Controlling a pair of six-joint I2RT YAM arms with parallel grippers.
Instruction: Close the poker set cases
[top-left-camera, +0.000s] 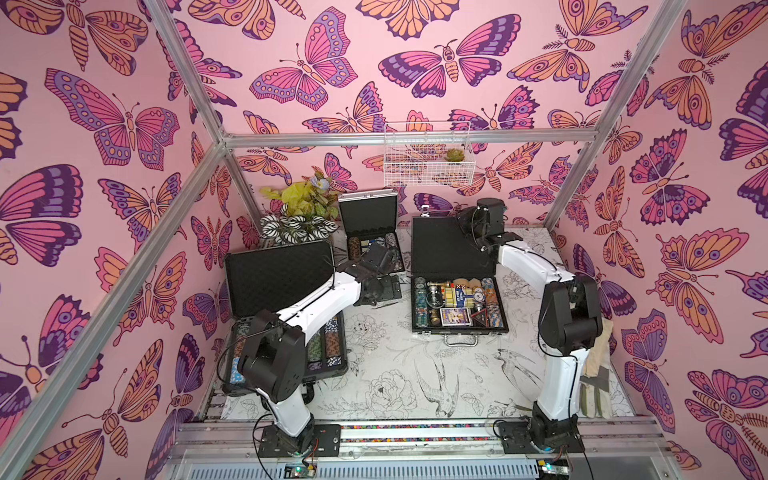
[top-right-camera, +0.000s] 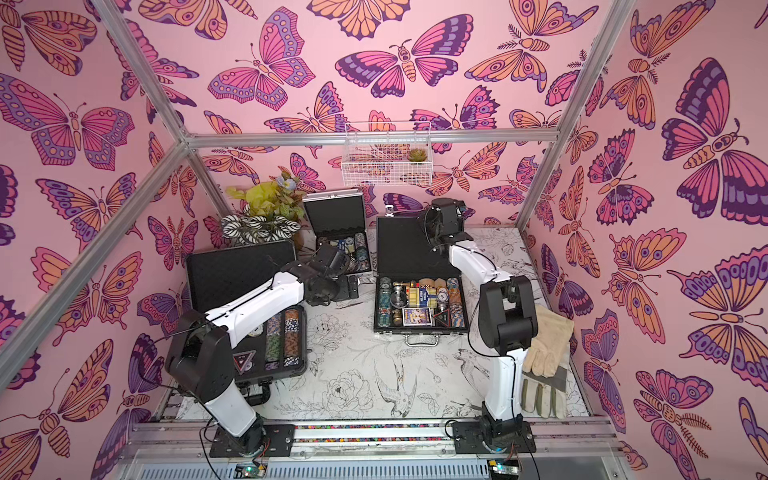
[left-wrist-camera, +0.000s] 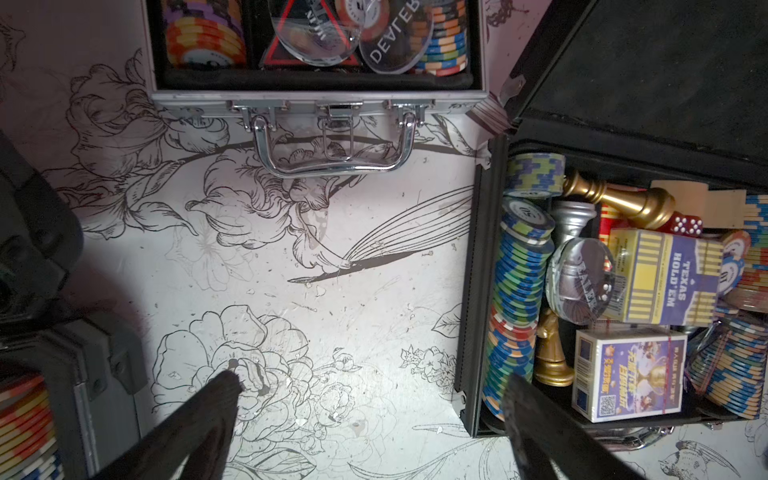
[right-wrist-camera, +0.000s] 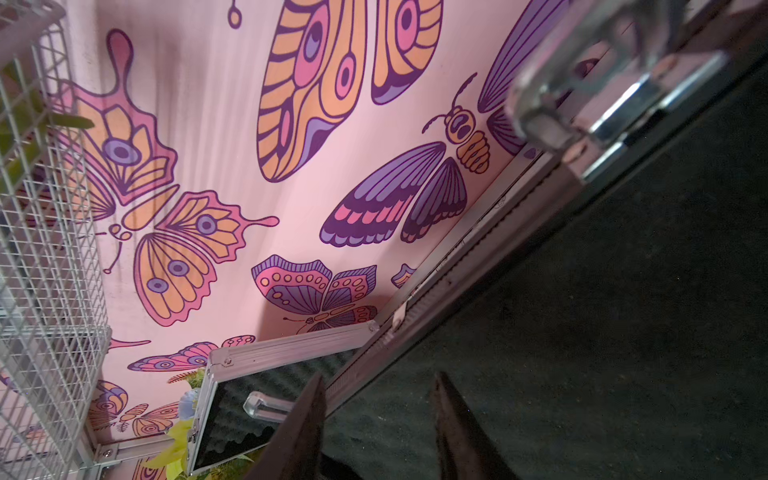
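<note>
Three poker cases stand with their lids raised. The large left case (top-left-camera: 346, 364) holds chips, its lid (top-left-camera: 280, 276) tilted back. At the back is the small silver case (left-wrist-camera: 320, 100), its lid (top-left-camera: 369, 214) upright. The third case (top-left-camera: 460, 329), right of centre, holds chips, cards and chess pieces. Over the table between the cases, my left gripper is open and empty. My right gripper is open at the upper right of the third case's lid (top-left-camera: 436, 248), facing its dark lining; whether the fingers touch it cannot be made out.
Plants (top-left-camera: 300, 212) stand behind the left case, close to the small one. A white wire basket (top-left-camera: 428, 172) hangs on the back wall. Gloves (top-right-camera: 548, 344) lie at the right edge. Bare table (top-left-camera: 392, 384) spreads across the front middle.
</note>
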